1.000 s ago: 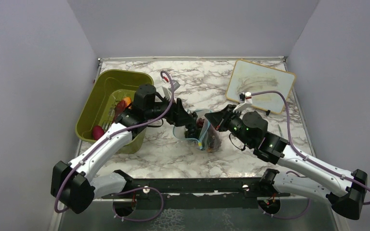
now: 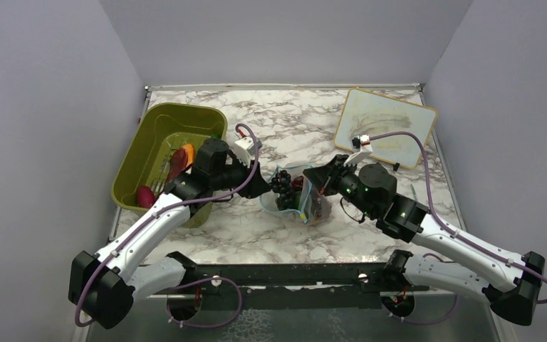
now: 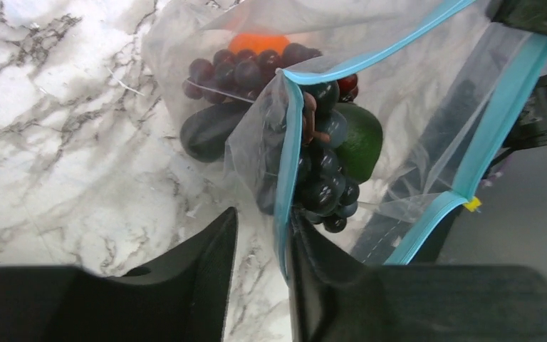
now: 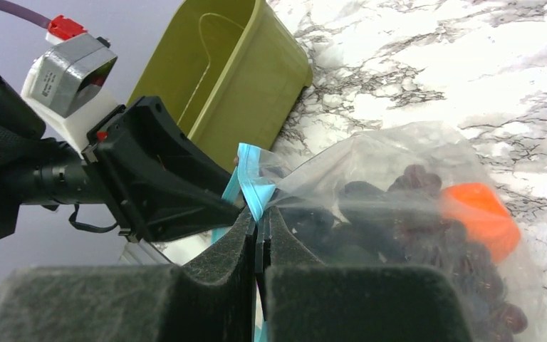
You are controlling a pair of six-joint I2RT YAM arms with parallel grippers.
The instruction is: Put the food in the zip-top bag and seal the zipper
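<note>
A clear zip bag [image 2: 285,214] with blue zipper edges stands mouth-up mid-table, holding dark grapes [image 3: 320,192], an avocado [image 3: 360,142], an eggplant [image 3: 206,132] and an orange item [image 4: 481,217]. My left gripper [image 2: 263,185] is at the bag's left side; in its wrist view the fingers are part open around the blue zipper edge [image 3: 282,206], which runs beside the right finger. My right gripper is shut on the bag's top edge by the zipper, holding it up.
An olive bin [image 2: 132,157] with food and cutlery stands at the left. A white board [image 2: 384,125] lies at the back right. Marble table shows free behind and in front of the bag.
My left gripper has moved lower and slightly toward the front-left, down at the bag's rim. The right arm has barely moved.
</note>
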